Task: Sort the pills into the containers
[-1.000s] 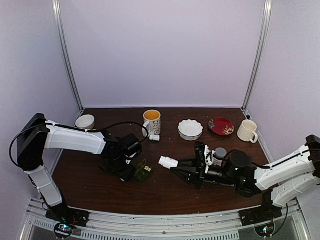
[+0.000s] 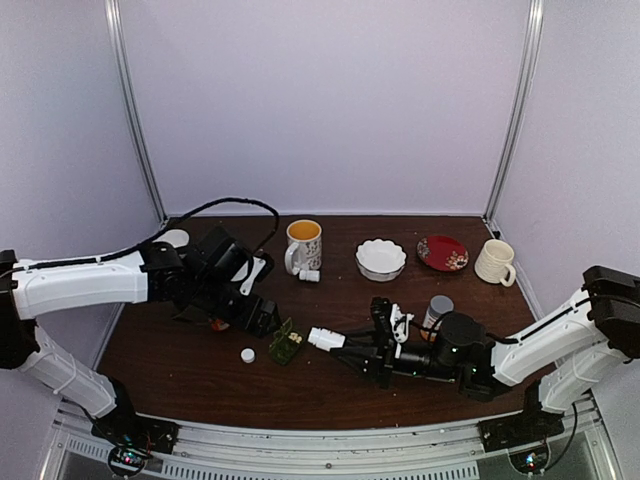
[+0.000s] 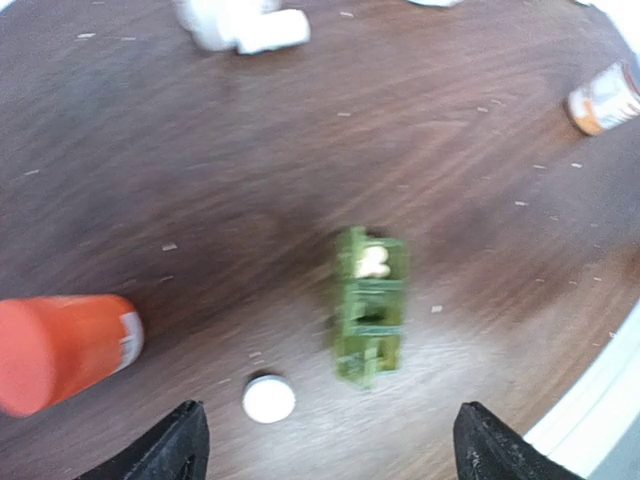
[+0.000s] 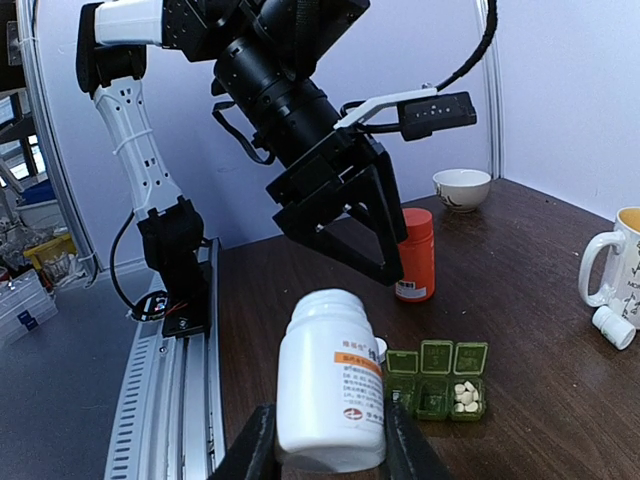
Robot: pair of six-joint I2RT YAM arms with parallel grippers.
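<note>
A green pill box (image 4: pixel 432 400) lies on the table with its lids raised; pale pills (image 4: pixel 467 397) fill one compartment. The white bottle (image 4: pixel 332 385) is gripped by my right gripper, tilted with its neck pointing toward the box in the top view. On the table left of the box lies a white cap (image 3: pixel 269 400). Above these, my left gripper stands open with nothing between its fingers. A red-orange bottle (image 4: pixel 417 265) stands behind the left arm, mostly hidden in the top view.
At the back are a mug (image 2: pixel 304 245) with a small white bottle (image 2: pixel 309 276) beside it, a white bowl (image 2: pixel 380 262), a red plate (image 2: pixel 443 253) and a cream mug (image 2: pixel 495 262). An amber bottle (image 2: pixel 437 308) stands behind the right gripper. The front strip is clear.
My left gripper has risen and drawn back from the white cap, which stays on the table. Over the last second, my right gripper shifted slightly left with the white bottle.
</note>
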